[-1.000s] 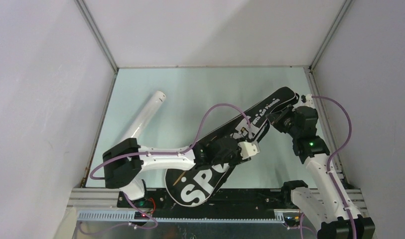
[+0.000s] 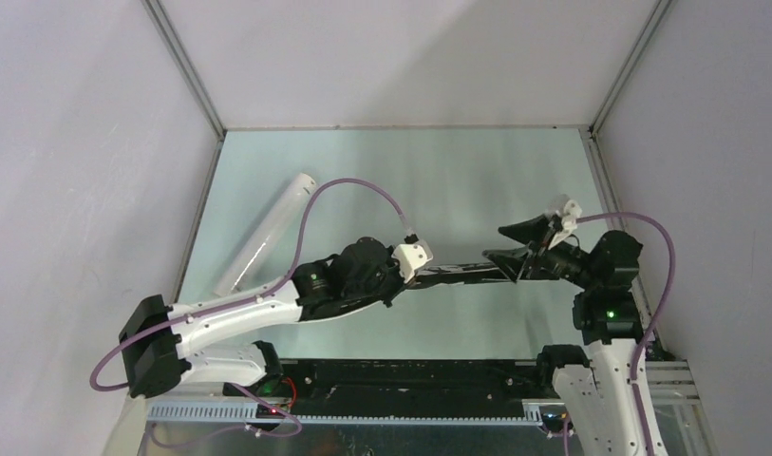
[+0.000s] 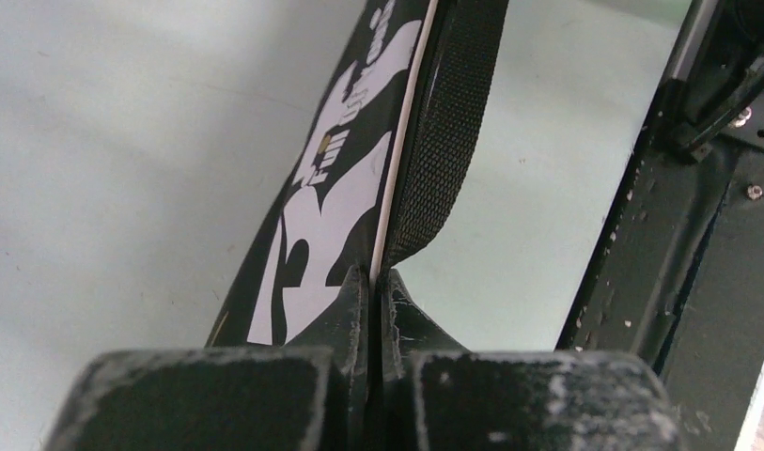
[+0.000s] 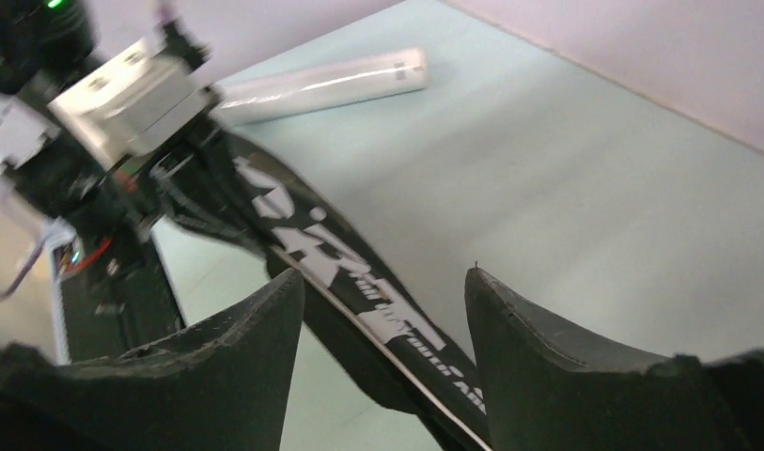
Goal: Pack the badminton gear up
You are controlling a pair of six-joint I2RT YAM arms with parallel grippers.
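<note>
A black racket bag [image 2: 462,274] with white lettering lies stretched across the front middle, mostly hidden by the arms in the top view. My left gripper [image 2: 404,283] is shut on the bag's edge, along a pale zipper strip [image 3: 404,113]. My right gripper [image 2: 517,249] stands open over the bag's right end, with the bag [image 4: 378,310] seen beyond its fingertips. A white shuttlecock tube [image 2: 264,233] lies at the back left, also in the right wrist view [image 4: 326,86].
White walls border the pale table [image 2: 439,180] at left, back and right. The table's back middle is clear. A dark rail [image 2: 410,385] runs along the front edge.
My left gripper has moved left with the bag's edge, and the bag has turned more level. The right gripper has shifted and opened its fingers.
</note>
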